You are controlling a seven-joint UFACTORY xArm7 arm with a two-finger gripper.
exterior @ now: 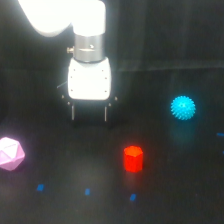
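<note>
My gripper (90,117) hangs below the white hand in the upper left part of the camera view, its two thin dark fingers wide apart and nothing between them. A red block (133,158) with a faceted, rounded outline sits on the dark surface, lower in the view and to the right of the gripper. On the right side lies a bright blue, bumpy ball (183,108). A pale pink many-sided block (10,154) rests at the left edge, partly cut off by the frame. None of the three touches the gripper.
Small blue marks, among them one blue mark (87,191), dot the dark tabletop (70,160) near the bottom; another blue mark (220,134) is at the right edge. Open space separates the three objects.
</note>
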